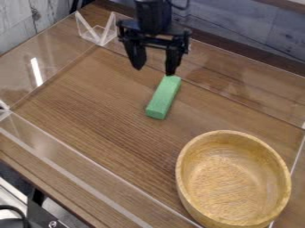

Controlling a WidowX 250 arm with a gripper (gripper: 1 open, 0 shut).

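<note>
A green oblong block [163,97] lies on the wooden table, right of centre. The dark robot gripper [155,55] is above and behind the block at the top middle, apart from it, with its fingers spread open and nothing visible between them.
A round tan bowl [233,185] fills the lower right corner. A clear plastic object [98,31] sits at the top left edge of the table. The table's left and middle are mostly clear.
</note>
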